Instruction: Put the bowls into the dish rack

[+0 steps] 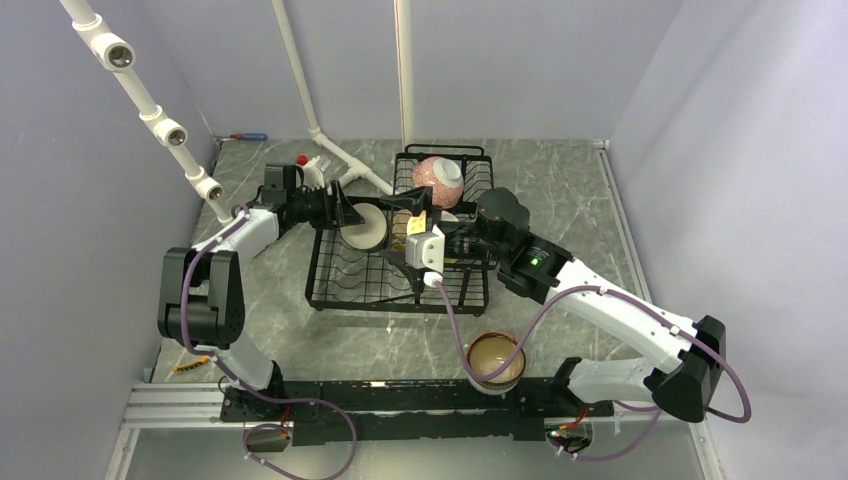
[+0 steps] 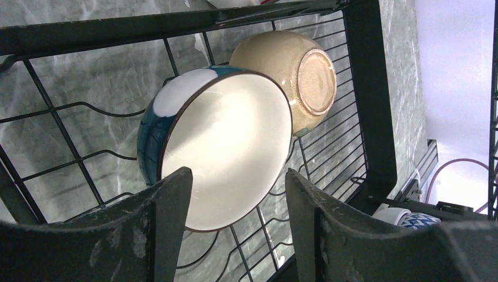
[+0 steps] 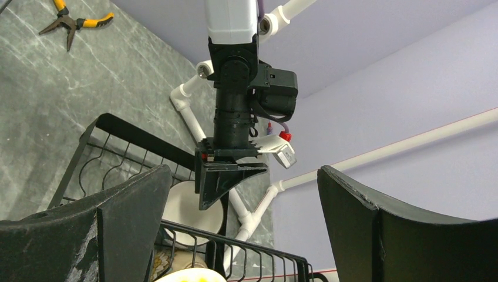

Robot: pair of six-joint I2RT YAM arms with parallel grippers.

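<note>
A white-lined blue bowl [image 1: 362, 230] [image 2: 226, 147] lies tilted in the black dish rack [image 1: 335, 302], its inside facing up. Beside it is a tan bowl [image 2: 282, 53], bottom showing. A pink bowl [image 1: 432, 175] sits in the back section. A brown-rimmed bowl [image 1: 492, 355] stands on the worktop in front of the rack. My left gripper is open just over the blue bowl, fingertips apart with nothing held between them. My right gripper [image 1: 410, 230] hangs open over the rack's middle, hiding part of its contents.
White pipes [image 1: 350, 160] run along the back. Pliers [image 3: 70, 26] lie on the worktop at left. The worktop [image 1: 550, 170] is clear right of the rack's back section.
</note>
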